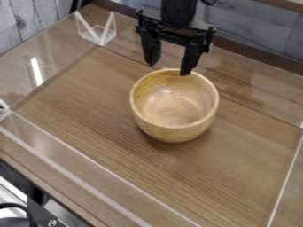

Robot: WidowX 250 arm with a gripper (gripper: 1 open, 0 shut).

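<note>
A large tan round bowl (173, 106) sits on the wooden table, right of centre, and looks empty. My dark gripper (168, 55) reaches down from the top edge just behind the bowl's back rim, its two fingers spread open, with nothing seen between them.
The wooden table (71, 124) has wide bare areas left, right and in front of the bowl. Pale tape or plastic marks lie at the left edge and upper left. A dark round object (14, 215) shows at the bottom-left corner.
</note>
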